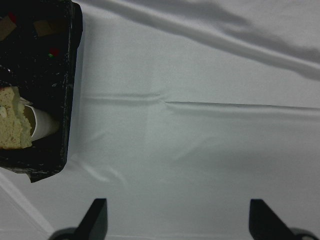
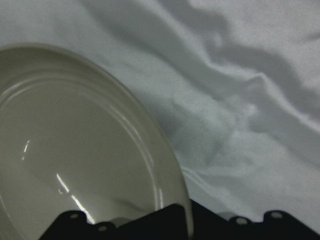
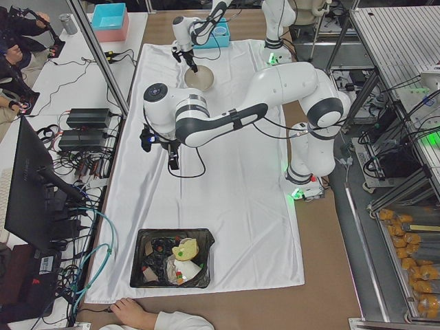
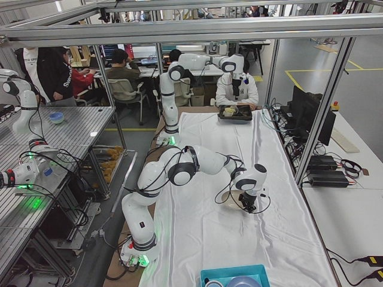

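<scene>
A beige plate (image 2: 75, 145) is held up above the white cloth at the far end in the left camera view. My right gripper is at its rim, the rim standing between the dark fingers, which appear shut on it. My left gripper hangs open over bare cloth in the left wrist view, nothing between its fingers. Beside it in that view sits a black bin (image 3: 144, 275) with bread (image 1: 12, 125), a white cup (image 1: 45, 125) and scraps.
A blue tray (image 4: 209, 270) with dishes stands at the cloth's end beside the right arm. The middle of the cloth (image 4: 209, 137) is clear. Metal frame posts and a monitor (image 3: 27, 185) border the long side. A person sits behind the black bin.
</scene>
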